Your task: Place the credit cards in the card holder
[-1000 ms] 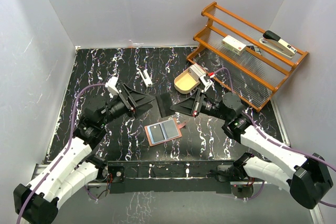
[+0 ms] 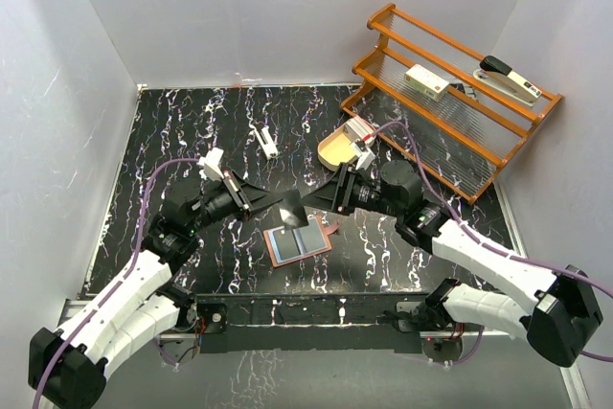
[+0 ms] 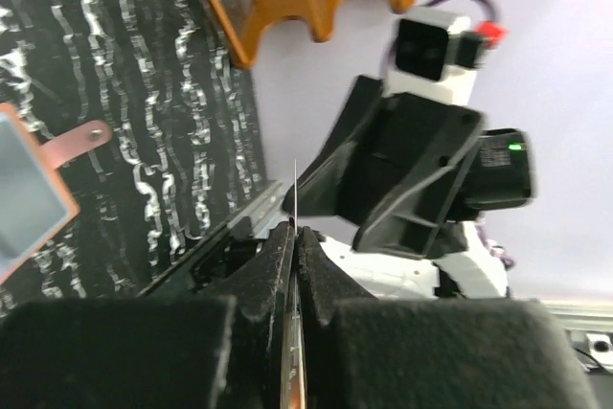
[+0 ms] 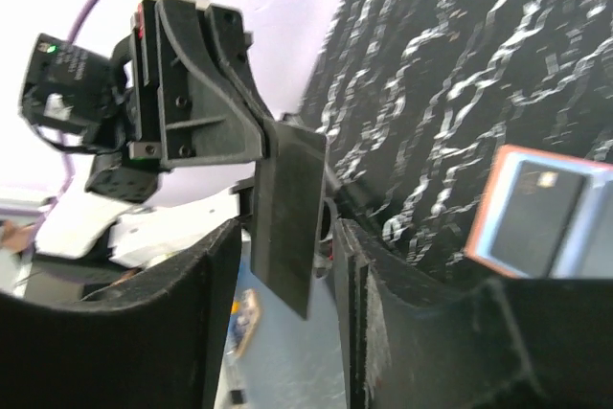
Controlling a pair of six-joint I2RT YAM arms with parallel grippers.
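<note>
Between the two arms hangs a dark card (image 2: 293, 210), above the table. My left gripper is shut on one end of it; the left wrist view shows the card edge-on as a thin line. Seen from the right wrist, the card (image 4: 290, 217) extends from the left fingertips toward my right gripper, whose fingers stand apart and do not grip it. The brown-edged card holder (image 2: 284, 244) with clear pockets lies open on the table, just below the card in the top view. Its strap (image 3: 79, 143) sticks out at one side.
A tan tray (image 2: 331, 151) sits behind the right gripper, and a white object (image 2: 264, 143) lies behind the left. At the back right stands a wooden rack (image 2: 450, 112) with a box (image 2: 426, 81) and a stapler (image 2: 508, 79). Table around the holder is clear.
My left gripper has come to the card and shut on it, while the right gripper has opened and let go. The card has shifted slightly left and down.
</note>
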